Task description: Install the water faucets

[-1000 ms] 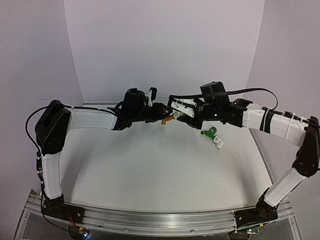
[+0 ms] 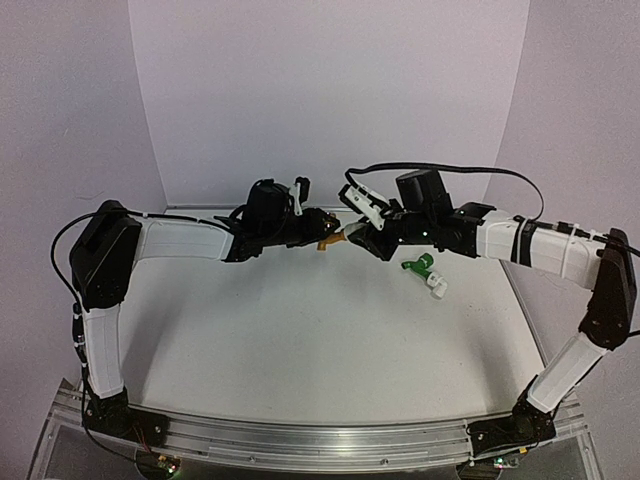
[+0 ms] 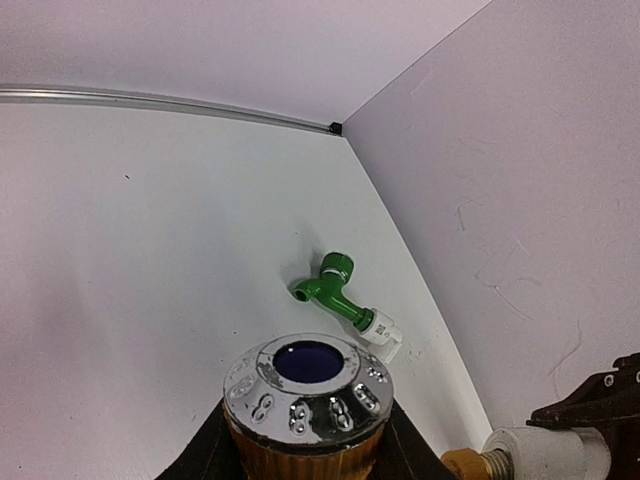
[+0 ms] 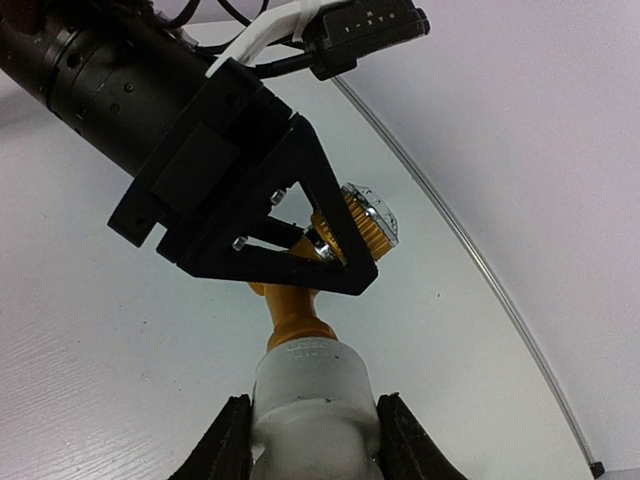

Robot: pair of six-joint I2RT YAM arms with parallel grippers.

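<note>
An orange faucet (image 2: 331,241) is held above the table by my left gripper (image 2: 322,222), which is shut around its ribbed knob. The knob's chrome cap (image 3: 308,375) faces the left wrist camera. My right gripper is shut on a white pipe fitting (image 4: 312,385), lined up against the faucet's threaded inlet end. Some metal thread (image 3: 497,465) shows between the orange body and the white fitting in the left wrist view, so how deep they engage cannot be told. A green faucet (image 3: 335,292) lies on the table with a white fitting (image 3: 381,330) on its end.
The green faucet lies to the right, below my right forearm. The white table (image 2: 310,340) is otherwise bare in front of both arms. Walls close in the back and both sides; a metal rail (image 3: 150,97) runs along the back edge. A black cable (image 2: 450,167) loops over the right wrist.
My right wrist has rolled, tilting its white bracket from nearly level to a steep slant, with its cable shifting along. The left arm has barely moved, and the green faucet lies as before.
</note>
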